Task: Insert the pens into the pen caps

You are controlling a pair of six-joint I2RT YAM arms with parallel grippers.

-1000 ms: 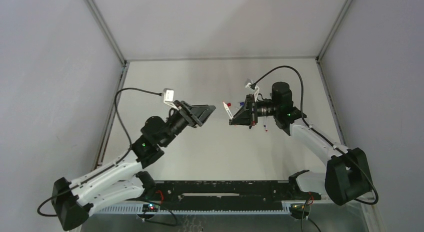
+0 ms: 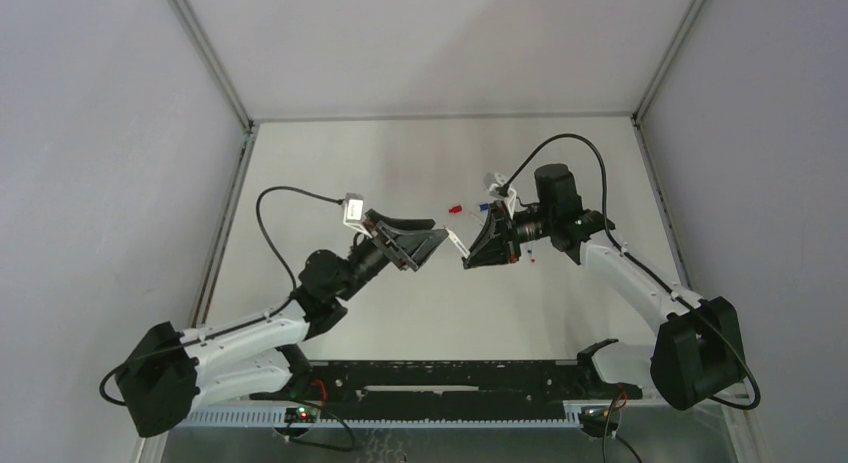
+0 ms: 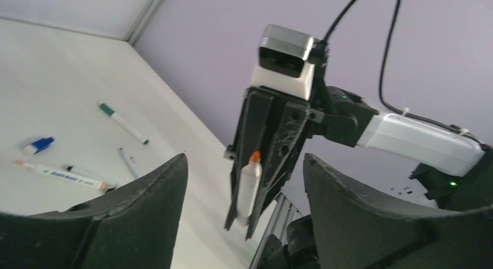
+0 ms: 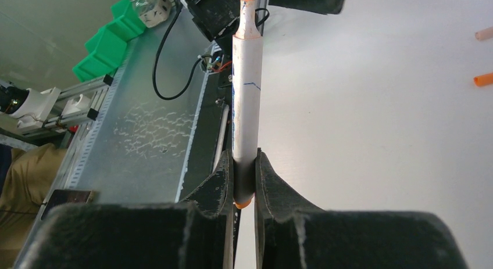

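My right gripper is shut on a white pen [image 4: 247, 94], held lengthwise with its orange tip pointing away from the gripper. In the top view this pen [image 2: 458, 243] stands between the two grippers. My left gripper [image 2: 436, 235] is close beside the pen's free end. In the left wrist view its fingers [image 3: 116, 234] are apart with nothing between them, and the held pen [image 3: 249, 187] shows beyond them in front of the right gripper.
Loose pens and caps lie on the white table: a red cap [image 2: 455, 209], a blue cap [image 3: 40, 144], a green-ended pen [image 3: 125, 121] and orange pieces [image 4: 483, 79]. The table's front black rail and side walls bound the space.
My left gripper has moved right toward the held pen. My right gripper has shifted slightly, still holding the pen.
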